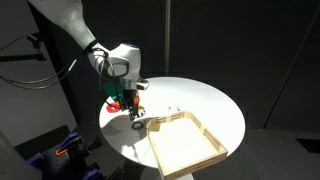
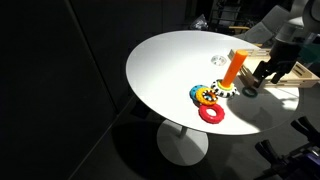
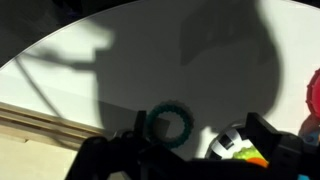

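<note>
My gripper [image 1: 133, 108] points down above the white round table, its fingers apart with nothing between them. Just below it, a dark green ring [image 1: 137, 125] lies flat on the tabletop; in the wrist view this ring [image 3: 169, 125] shows nearer the left finger [image 3: 140, 123]. An orange post [image 2: 235, 67] stands upright at a black-and-white ring [image 2: 225, 88], to the left of my gripper in exterior view 2. Beyond them lie a yellow ring [image 2: 207, 97], a blue ring [image 2: 195, 92] and a red ring [image 2: 211, 114].
A shallow wooden tray [image 1: 151, 149] sits beside the green ring, and its edge [image 3: 45, 124] shows at the wrist view's left. A small pale object [image 2: 219, 60] lies near the table's back. Much of the tabletop [image 2: 165, 65] is clear.
</note>
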